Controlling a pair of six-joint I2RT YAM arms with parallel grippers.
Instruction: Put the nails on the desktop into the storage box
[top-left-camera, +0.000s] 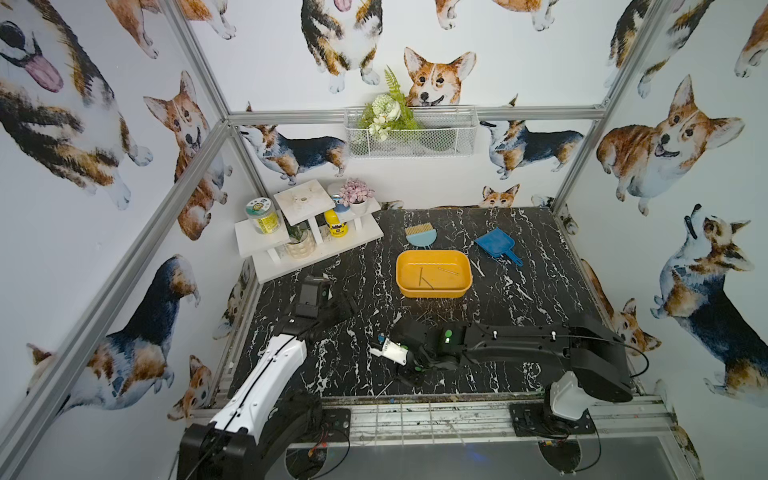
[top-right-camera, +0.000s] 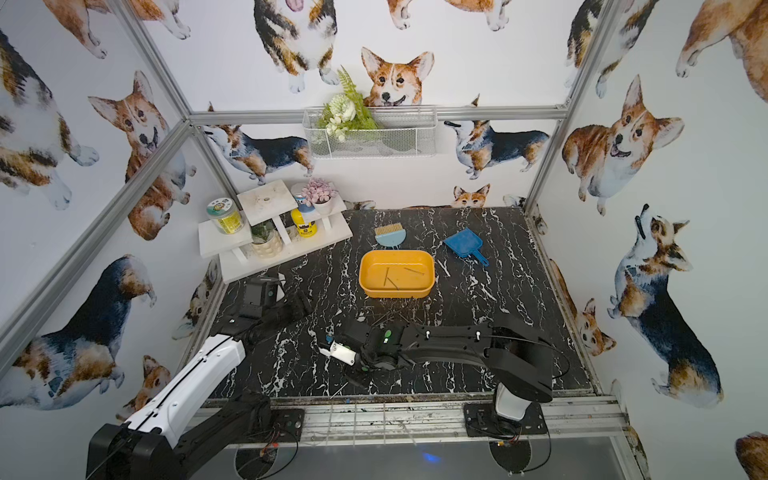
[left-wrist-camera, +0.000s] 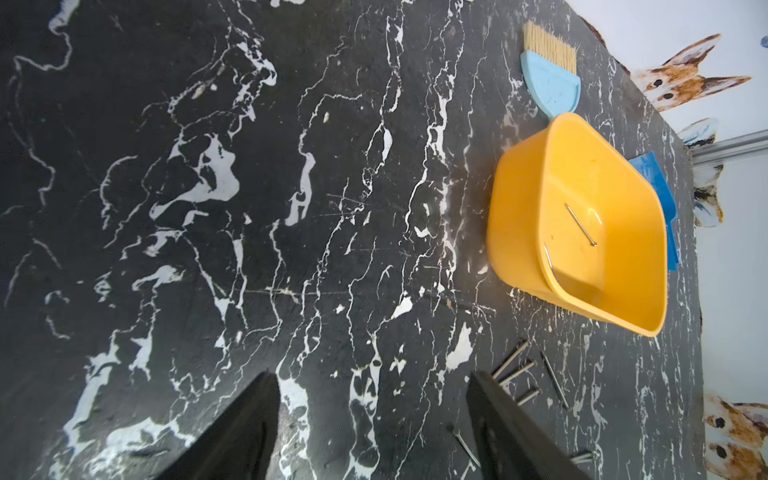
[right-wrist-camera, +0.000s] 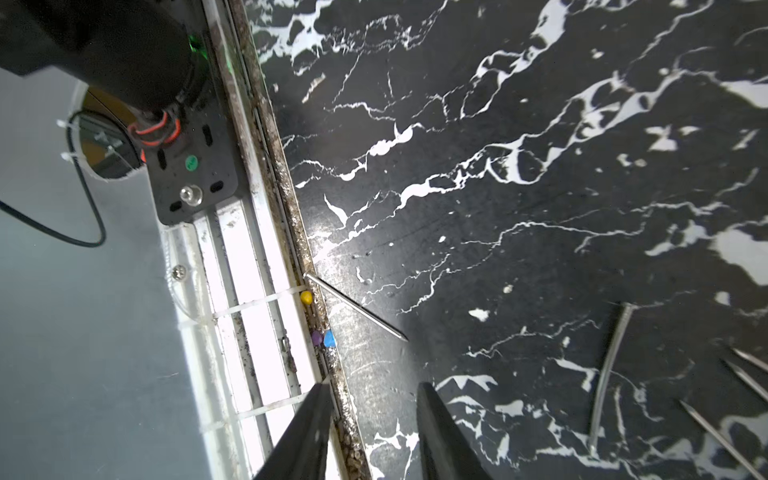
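Note:
The yellow storage box (top-left-camera: 434, 293) stands mid-desk with a few nails (left-wrist-camera: 581, 224) lying inside. On the marble desktop in front of it are several loose nails (left-wrist-camera: 512, 361), partly hidden by a left finger in the left wrist view. My left gripper is open above bare desk, left of the box. Low near the front edge, my right gripper has its fingers apart and empty. Ahead of them a thin nail (right-wrist-camera: 357, 305) lies with its head at the edge rail; a longer nail (right-wrist-camera: 609, 376) rests further right.
A white shelf (top-left-camera: 336, 248) with jars and plants occupies the back left. Behind the box lie a small brush (top-left-camera: 421, 237) and a blue dustpan (top-left-camera: 496, 243). Past the front edge runs a white metal rail (right-wrist-camera: 272, 320). Open desk surrounds the left gripper.

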